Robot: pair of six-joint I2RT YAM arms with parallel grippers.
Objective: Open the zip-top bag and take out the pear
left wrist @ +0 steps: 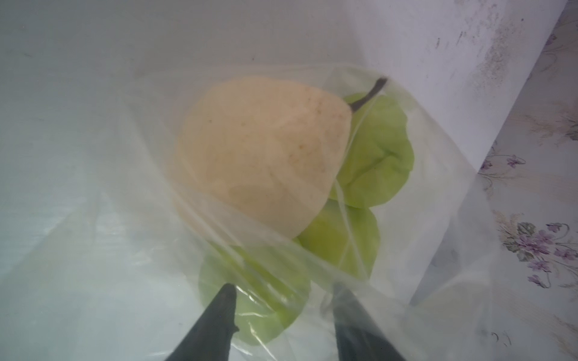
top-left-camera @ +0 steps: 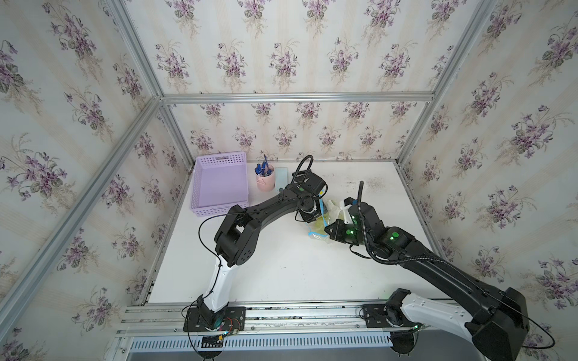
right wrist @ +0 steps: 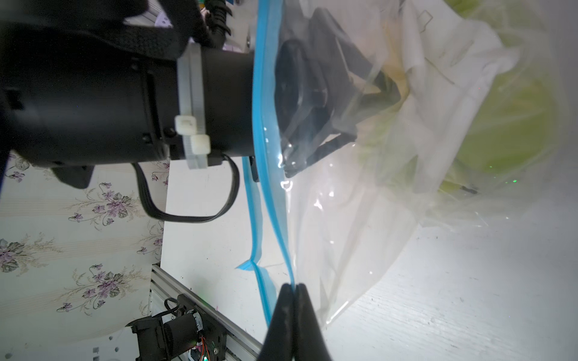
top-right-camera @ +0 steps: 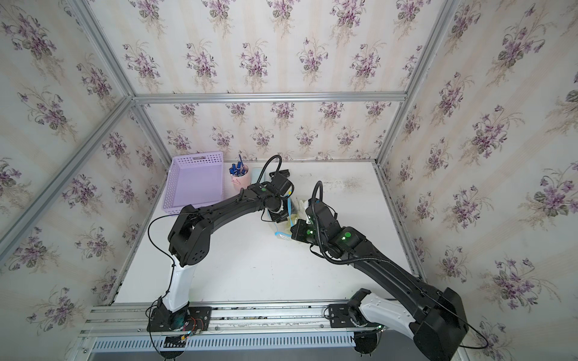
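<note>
The clear zip bag [right wrist: 361, 228] with blue zip edge [right wrist: 263, 150] lies mid-table. In the left wrist view, a beige pear [left wrist: 259, 150] with a dark stem and several green fruits [left wrist: 373, 150] show through its plastic. My left gripper is inside the bag, its fingers apart at a green fruit, partly veiled by plastic; whether it grips the fruit is unclear. My right gripper is shut at the blue zip strip, pinching the bag's edge.
A lilac basket [top-left-camera: 219, 180] stands at back left, beside a pink cup of blue pens [top-left-camera: 265, 180]. The table's front [top-left-camera: 277, 276] and back right are clear.
</note>
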